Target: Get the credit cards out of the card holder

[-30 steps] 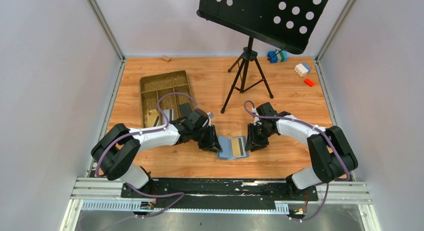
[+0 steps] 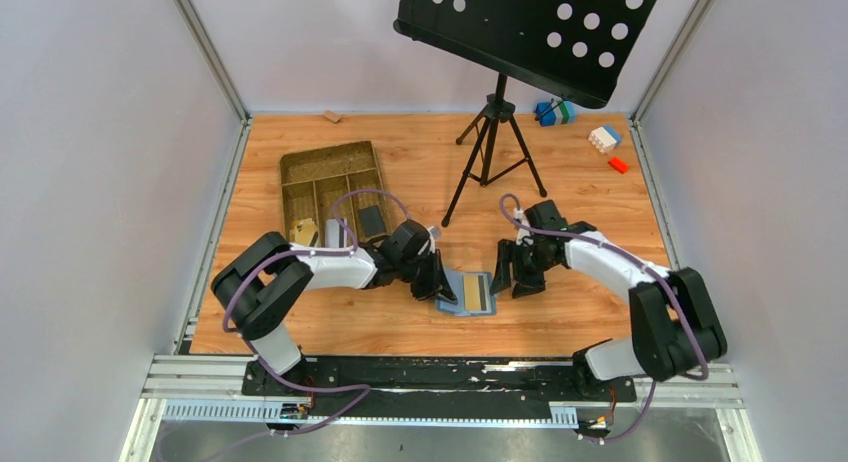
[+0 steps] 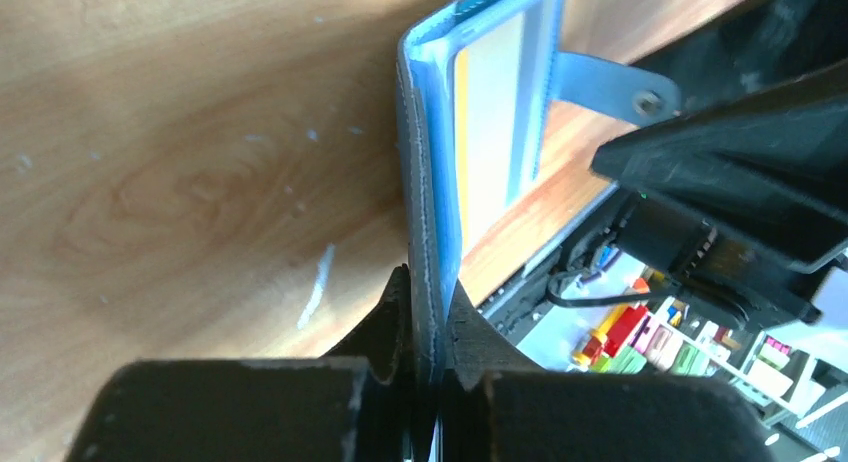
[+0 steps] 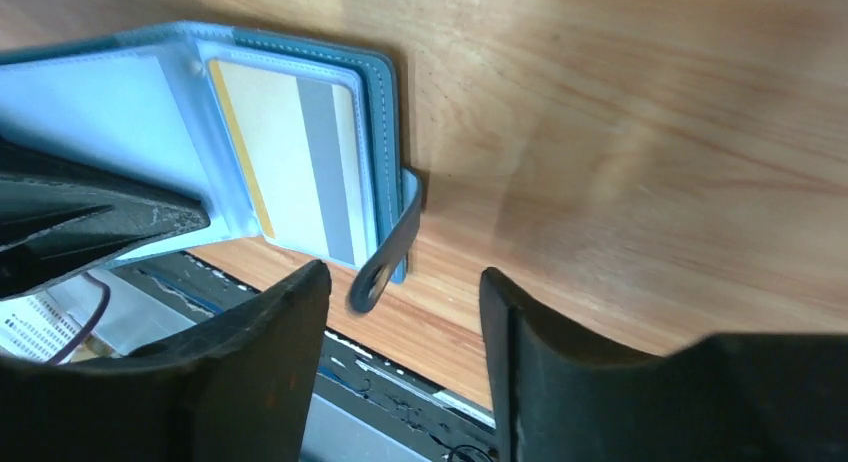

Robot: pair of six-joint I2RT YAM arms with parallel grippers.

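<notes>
A blue card holder lies opened out on the table between my two grippers. Its right half has a clear pocket with a pale, gold-edged card inside, also seen in the left wrist view. My left gripper is shut on the holder's left cover, which stands as a thin upright sheet between the fingers. At the holder's right side, my right gripper is open. The holder's strap sticks out from the right edge, its snap end showing in the gap between the right fingertips.
A woven organizer with several compartments stands at the back left. Behind, a black music stand rests its tripod legs on the table. Blocks lie at the back right. Bare wood surrounds the holder in front and behind.
The left gripper has moved right, further over the holder's left cover. My right gripper's fingers have spread apart, and its arm has shifted slightly right.
</notes>
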